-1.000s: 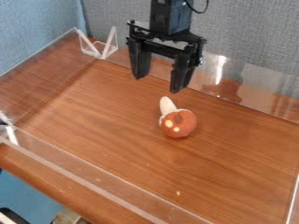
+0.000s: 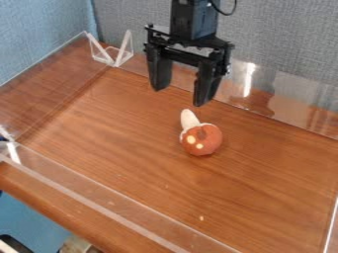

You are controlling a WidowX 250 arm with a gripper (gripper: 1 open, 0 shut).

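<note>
My black gripper [image 2: 181,81] hangs open over the back middle of the wooden surface, its two fingers apart with nothing between them. Below and slightly right of it, a round orange-red toy [image 2: 203,140] with a white upright part and pale spots rests on the wood, apart from the fingers.
The wooden surface [image 2: 132,148] is largely clear, bordered by transparent low walls. A white wire-like frame [image 2: 111,54] stands in the back left corner. Grey and blue padded walls rise behind and to the left.
</note>
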